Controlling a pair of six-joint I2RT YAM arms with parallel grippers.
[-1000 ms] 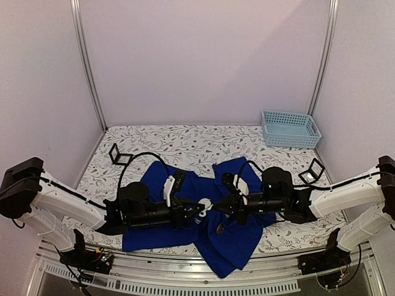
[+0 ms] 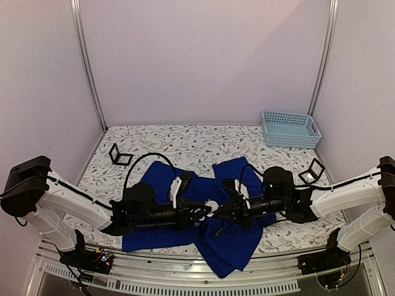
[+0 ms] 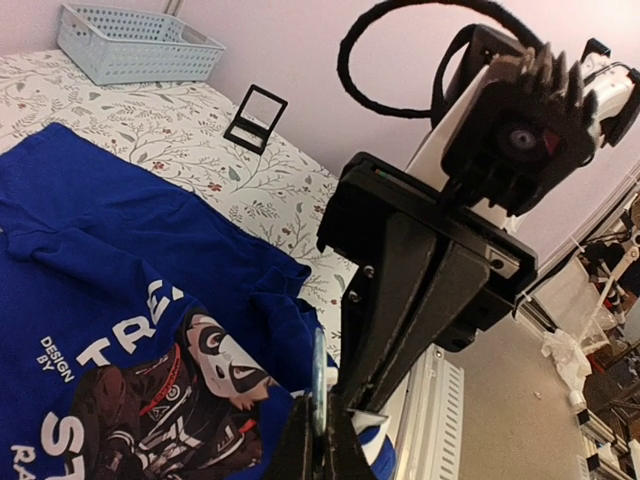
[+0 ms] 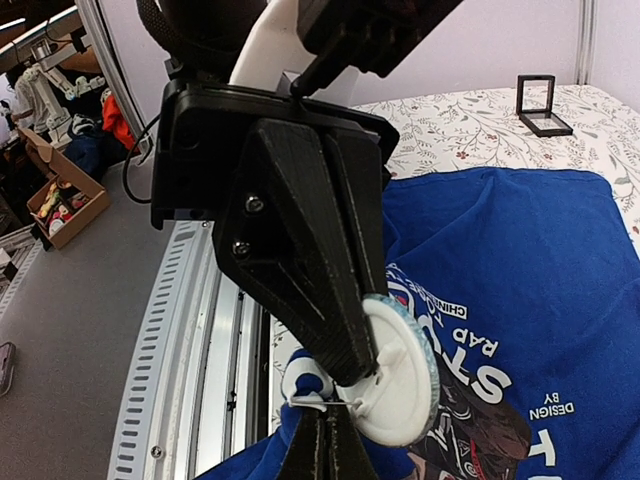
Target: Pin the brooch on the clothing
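Observation:
The blue printed shirt (image 2: 231,243) lies spread below both arms. The round brooch (image 4: 402,372) shows its white back in the right wrist view and looks edge-on in the left wrist view. My left gripper is shut on the disc's side. The brooch's thin pin (image 4: 332,403) crosses just above the tips of my right gripper, which is shut; whether pin or cloth is between its fingers cannot be made out. Close beside the pin is a blue and white striped edge of cloth (image 4: 304,374). The contact between pin and fabric is partly hidden.
A light blue basket (image 2: 290,131) stands at the back right. Small black frames stand at the left (image 2: 120,155) and right (image 2: 312,172) of the table. The patterned tabletop (image 2: 191,145) is clear behind the shirt.
The left gripper and the brooch have shifted slightly to the right in the top view. My right gripper has moved only a little, and both stay close together over the shirt.

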